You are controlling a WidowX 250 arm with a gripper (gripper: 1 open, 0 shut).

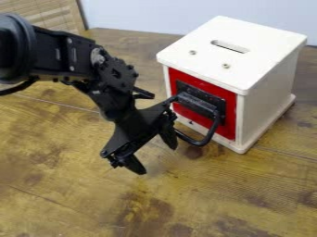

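Note:
A white wooden box point(266, 116) with a red front panel point(199, 85) stands on the right of the camera view. A black fitting with a looped handle point(216, 118) sticks out from the panel. My black gripper point(154, 155) is open, low over the wooden table in front and left of the box, with nothing seen between its fingers. One finger is near the left end of the looped handle; whether they touch I cannot tell.
The wooden table point(186, 208) is otherwise clear in the foreground and right. A cardboard-like piece point(37, 102) lies at the back left, behind the arm.

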